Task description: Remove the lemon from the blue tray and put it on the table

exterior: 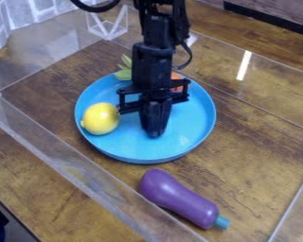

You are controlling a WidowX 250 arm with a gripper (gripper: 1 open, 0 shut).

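The yellow lemon (102, 118) rests inside the round blue tray (180, 149), against its left rim. My black gripper (153, 129) comes down from the top over the tray's middle, its tips low near the tray floor. It stands to the right of the lemon with a strip of blue between them, so the lemon is not in its grasp. The fingers are dark and overlap in this view, which hides how far apart they are.
A purple eggplant-like toy (180, 197) lies on the wooden table (261, 142) in front of the tray. An orange toy carrot with green leaves sits behind the arm. Bare table extends to the right.
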